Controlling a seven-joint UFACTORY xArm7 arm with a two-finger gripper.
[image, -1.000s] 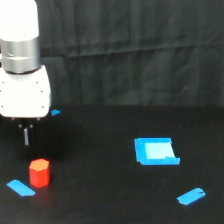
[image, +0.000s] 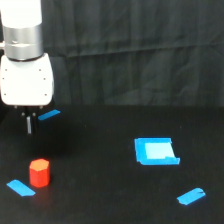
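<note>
A red block with a faceted outline stands on the black surface at lower left. Above and slightly left of it in the picture, clear of it, is my gripper, pointing down under the white arm housing. Its dark fingers are small against the dark backdrop, so how the fingers stand is unclear. To the right lies a small blue-edged square tray with a white middle.
Flat blue strips lie on the surface: one left of the block, another at lower right, and a third near the gripper. Dark curtain hangs behind. The centre of the surface is bare.
My arm and gripper sit higher in the picture than a second ago, and slightly to the right. The block, tray and blue strips have stayed in place.
</note>
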